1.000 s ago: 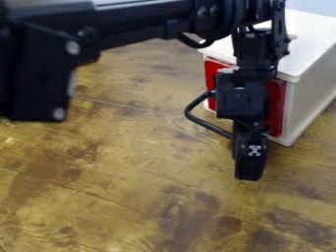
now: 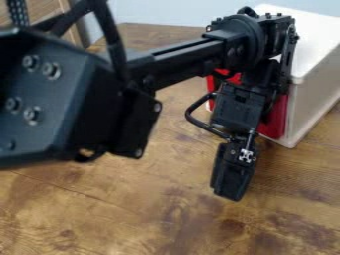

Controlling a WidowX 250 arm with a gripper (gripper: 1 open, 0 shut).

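My black arm point(image 2: 173, 60) reaches from the upper left across the view. At its end the gripper point(image 2: 230, 181) points down over the wooden table point(image 2: 119, 219), in front of a white box with a red front panel point(image 2: 300, 80). Its fingertips are close together, and I cannot make out anything between them or whether they are fully shut.
A wooden crate or piece of furniture point(image 2: 34, 15) is at the top left, with a pale wall behind. The table's middle and front are bare.
The arm has shifted: the gripper appears further left, the upper arm lower, and more of the background at the top left shows.
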